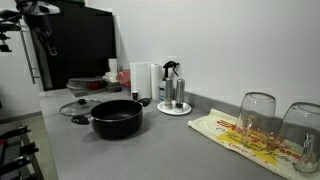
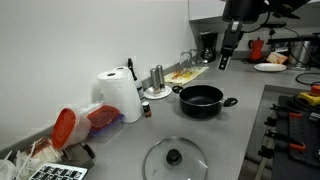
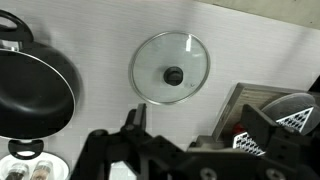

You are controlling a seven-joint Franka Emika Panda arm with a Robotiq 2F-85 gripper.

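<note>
My gripper stands open high above the counter, with nothing between its fingers. A round glass lid (image 3: 154, 53) with a black knob lies flat on the counter beyond the fingertips in the wrist view. The black pot (image 3: 28, 92) sits left of the lid there, uncovered and apart from it. In exterior view 2 the lid (image 2: 158, 170) is in front and the pot (image 2: 202, 100) farther back, with the gripper (image 2: 240, 57) raised above and right of the pot. Exterior view 1 has the pot (image 1: 117, 121) near the middle-left, its inside dark.
Two upturned glass jars (image 1: 256, 112) stand on a patterned towel (image 1: 222, 130) at the right. Bottles and shakers on a white plate (image 1: 174, 108) are by the wall, near a paper towel roll (image 1: 140, 78). A black pegboard lies right of the lid in exterior view 2, past the counter edge. The front counter is clear.
</note>
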